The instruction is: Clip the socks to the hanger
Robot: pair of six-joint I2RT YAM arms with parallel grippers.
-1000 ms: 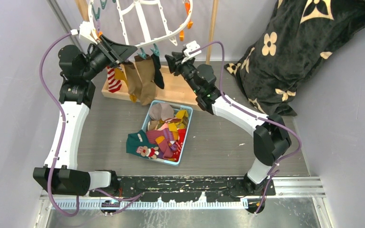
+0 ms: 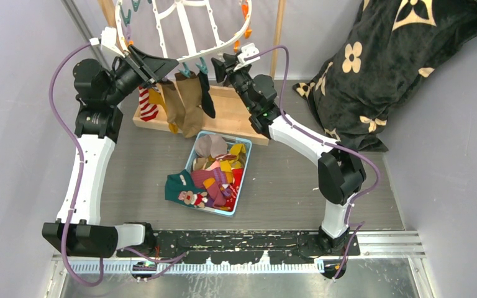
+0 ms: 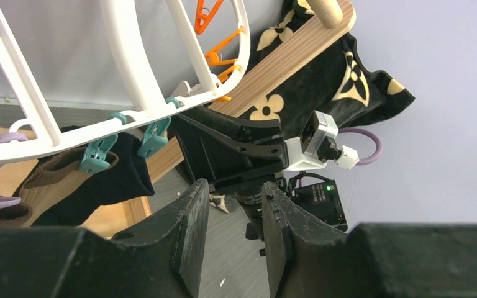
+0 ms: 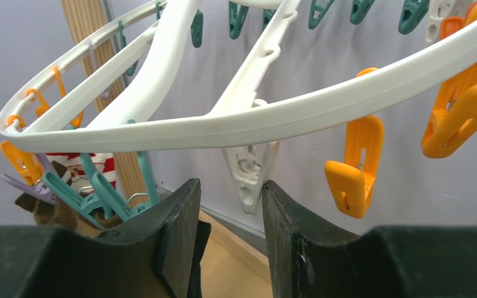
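Note:
The white hanger [image 2: 189, 38] with teal, purple, orange and white clips fills the top. Brown socks [image 2: 190, 102], a dark sock [image 2: 207, 96] and a striped sock [image 2: 148, 108] hang beneath it. My right gripper [image 2: 222, 63] is at the front rail; in the right wrist view, its fingertips [image 4: 272, 194] are at a white clip [image 4: 248, 180], part open. Whether the clip is squeezed cannot be told. My left gripper [image 2: 155, 73] is above the hanging socks; in the left wrist view its fingers [image 3: 186, 236] stand apart with nothing between them, facing the right gripper.
A blue bin [image 2: 235, 208] of folded socks sits on the floor below. A wooden tray [image 2: 236, 121] lies under the hanger. A dark patterned cushion [image 2: 372, 87] stands at the right.
My right gripper has moved up and left to the white clip on the front rail, its arm shifting with it. The left arm has barely moved.

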